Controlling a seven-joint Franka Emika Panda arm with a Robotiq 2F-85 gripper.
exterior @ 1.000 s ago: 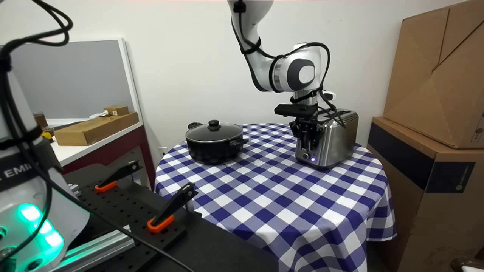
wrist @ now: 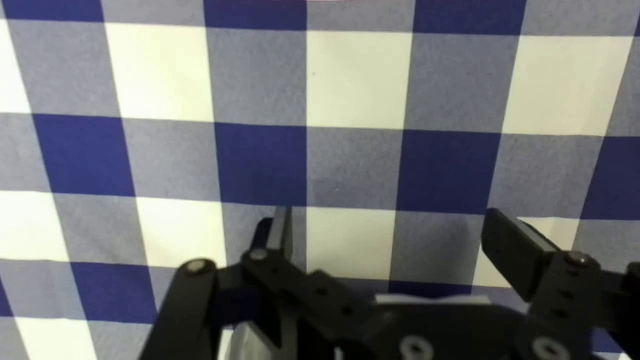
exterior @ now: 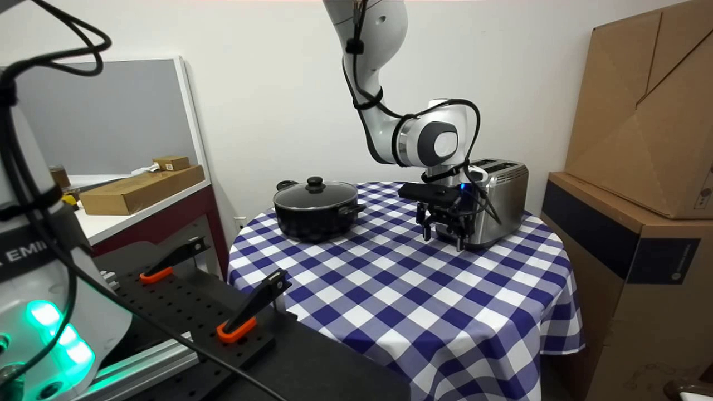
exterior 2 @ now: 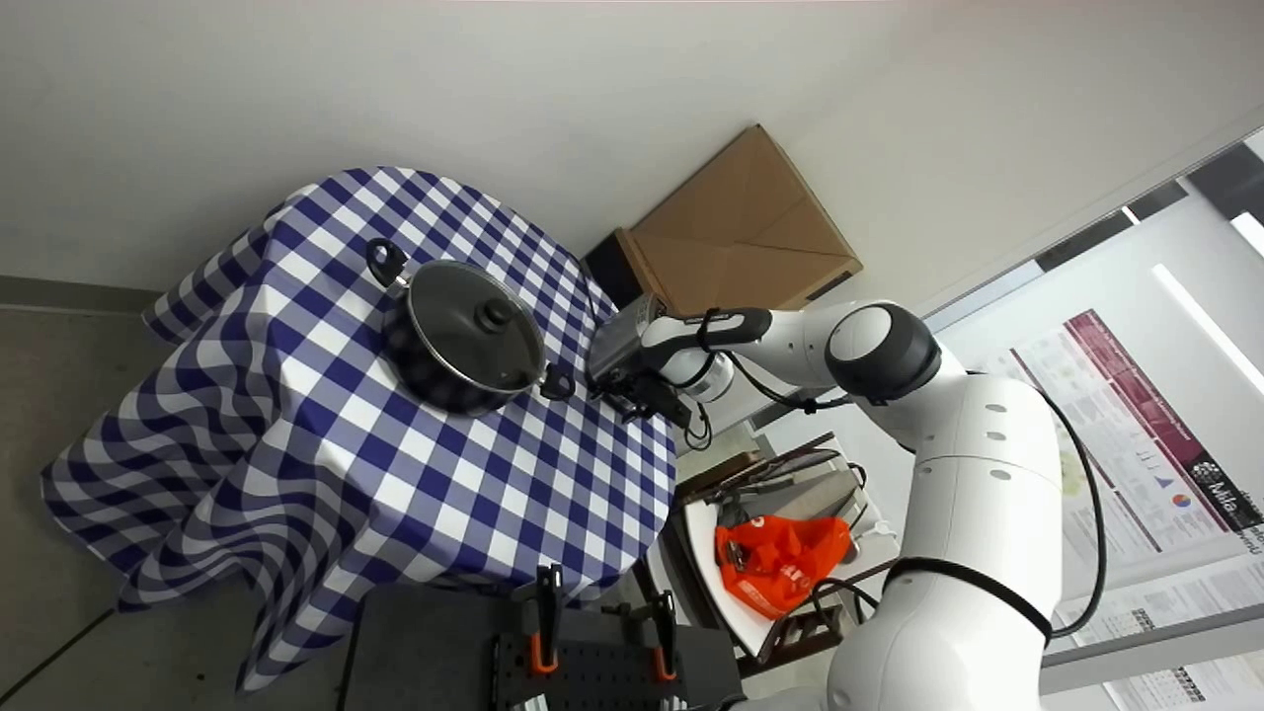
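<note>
My gripper stands open above the checkered tablecloth, its two fingers well apart and only cloth between them. A silver toaster (exterior: 502,207) rests at the right side of the table. In exterior view 1 my gripper (exterior: 443,237) is low in front of the toaster and covers much of its near face. Whether the two touch cannot be told. From exterior view 2 the toaster (exterior 2: 616,340) shows partly behind the wrist. A black pot (exterior: 314,217) with a glass lid sits at the left of the table.
Blue-and-white checkered cloth (exterior: 374,287) covers the round table, free in the middle and front. Large cardboard boxes (exterior: 641,133) stand close at the right. A black bench with orange-based clamps (exterior: 235,330) lies at the near left.
My gripper has come down along the toaster's front, and its fingers have spread from close together to apart. The toaster and pot have not moved.
</note>
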